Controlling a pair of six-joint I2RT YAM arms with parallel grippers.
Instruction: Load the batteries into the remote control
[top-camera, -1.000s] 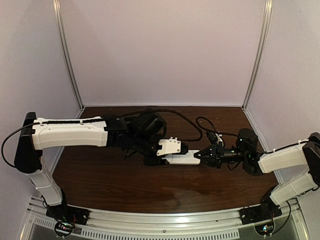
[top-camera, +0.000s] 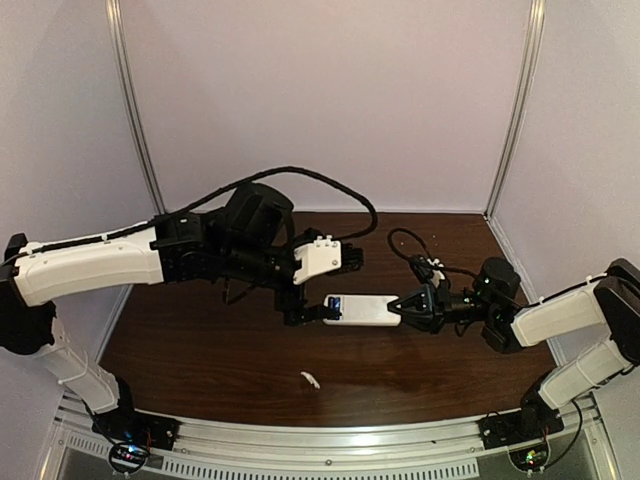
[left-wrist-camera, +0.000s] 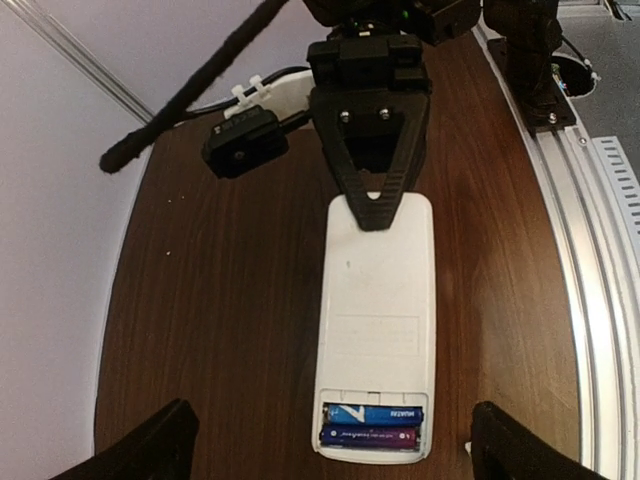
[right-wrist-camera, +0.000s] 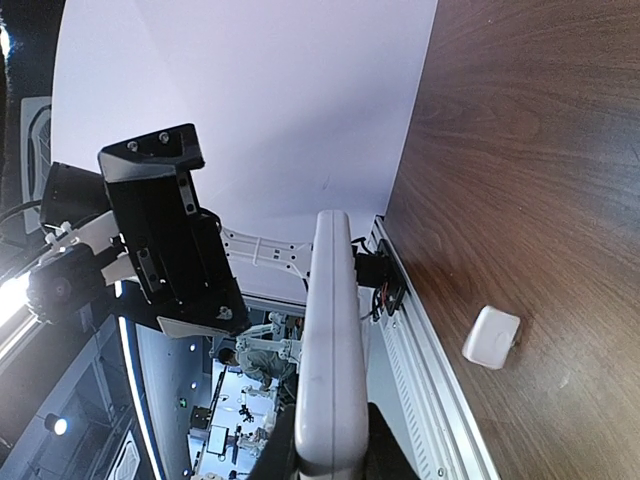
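The white remote is held at one end by my right gripper, shut on it. In the left wrist view its open battery compartment holds two batteries side by side, a blue one and a darker purple-blue one. My left gripper is open, raised above that compartment end with nothing visible between its fingers. A small white piece, which looks like the battery cover, lies on the table in front of the remote.
The wooden table is otherwise clear. Side and back walls enclose it, and a metal rail runs along the front edge.
My left arm has risen and drawn back a little from the remote, uncovering the batteries, and the small white piece has dropped onto the table. The right arm has stayed put.
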